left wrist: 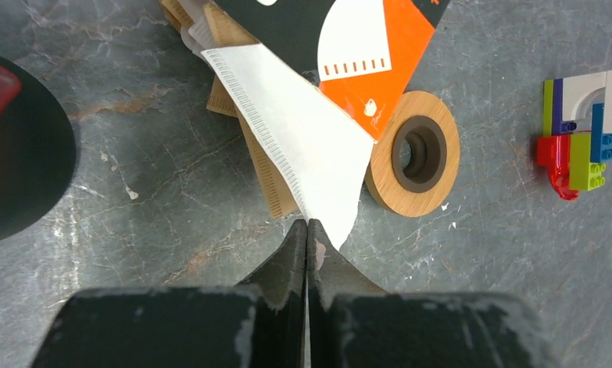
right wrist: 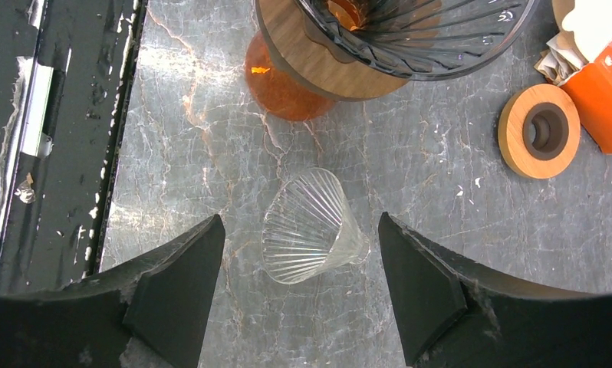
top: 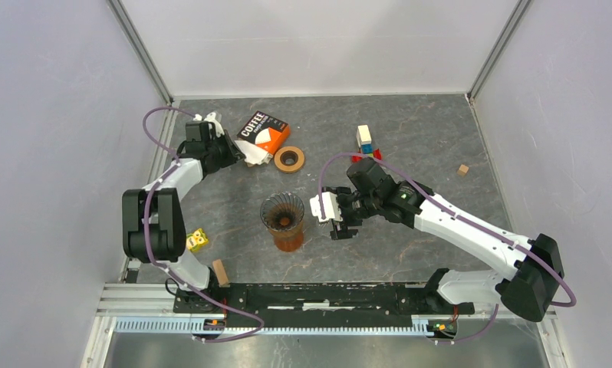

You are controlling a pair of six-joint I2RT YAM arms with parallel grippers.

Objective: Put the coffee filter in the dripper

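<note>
My left gripper is shut on the tip of a white paper coffee filter (left wrist: pixel 307 130). The filter's other end still lies by the open end of the black and orange coffee filter box (top: pixel 263 133), with brown filters (left wrist: pixel 268 169) beneath it. The smoky ribbed glass dripper (top: pixel 281 208) stands upright on the amber carafe (top: pixel 288 242), near the middle of the table. To its right, my right gripper hangs open with nothing held. Between its fingers, in the right wrist view, a clear ribbed cone (right wrist: pixel 310 228) appears on the tabletop below.
A wooden ring (top: pixel 289 159) lies beside the box. Toy bricks (top: pixel 366 144) stand at the back and a small wooden block (top: pixel 463 169) lies far right. A yellow toy (top: pixel 197 239) sits near the left arm. Open tabletop spreads between the ring and the bricks.
</note>
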